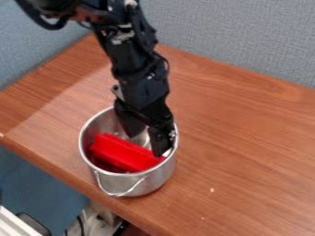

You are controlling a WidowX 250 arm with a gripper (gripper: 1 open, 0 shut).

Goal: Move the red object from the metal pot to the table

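A red object (124,153) lies tilted inside the metal pot (103,182), low against its front left wall. The black gripper (147,137) reaches down into the pot from above, at the back right of the red object. One dark finger (163,143) shows near the pot's right inner wall. The fingertips are partly hidden, so I cannot tell how far apart they stand or whether they touch the red object.
Bare wooden table (252,147) stretches to the right of the pot. The table's front left edge runs close by the pot. A grey panel (240,37) stands behind the table.
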